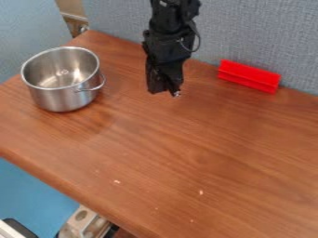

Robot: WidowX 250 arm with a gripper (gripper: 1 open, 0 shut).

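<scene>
A steel pot (59,88) with side handles stands empty on the wooden table at the left. My black gripper (166,85) hangs above the table at the top middle, to the right of the pot, pointing down. It looks shut, and nothing shows between its fingers, though they are small and dark here. A red block-like object (248,76) lies at the back right against the grey wall.
The wooden table (187,167) is bare across the middle and front apart from tiny pale specks. Grey padded walls stand at the back and left. Blue floor shows beyond the lower left edge.
</scene>
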